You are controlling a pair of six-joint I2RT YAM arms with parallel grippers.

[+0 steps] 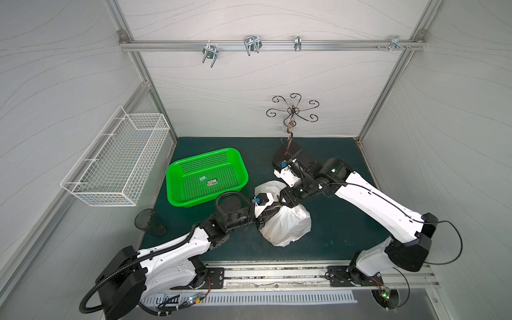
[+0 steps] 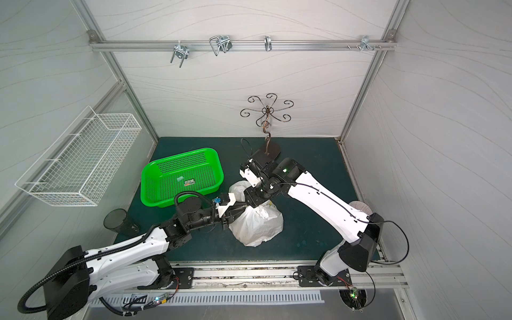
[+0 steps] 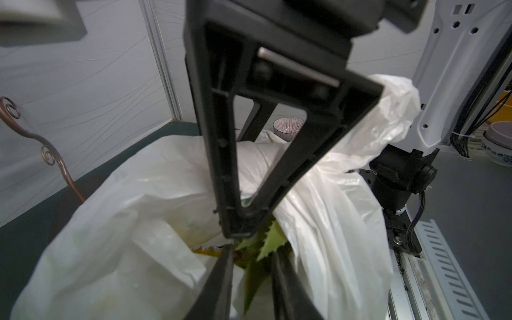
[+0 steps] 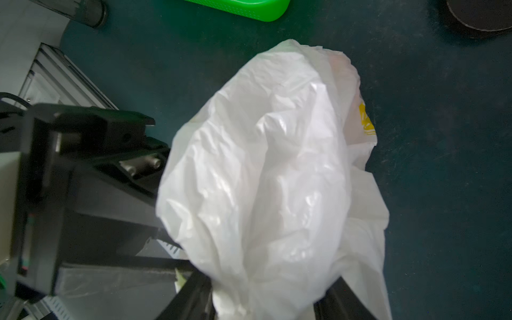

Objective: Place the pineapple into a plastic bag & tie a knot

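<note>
A crumpled white plastic bag (image 1: 287, 226) sits at the table's middle front. Green toothed pineapple leaves (image 3: 273, 240) show in its opening in the left wrist view; the fruit itself is hidden. My left gripper reaches into the bag's mouth from the left, its fingers parted in front of the leaves. From the other side comes my right gripper, its fingers spread wide with a raised fold of bag between and beyond the fingertips. Both grippers are very close together over the bag, and the right one's black frame crosses the left wrist view.
Behind and left of the bag stands an empty green basket (image 1: 181, 198). A scrolled metal stand (image 1: 292, 111) rises at the back, a dark cup (image 1: 151, 222) is at the left edge, and a white wire basket (image 1: 120, 160) hangs on the left wall. The table's right side is mostly clear.
</note>
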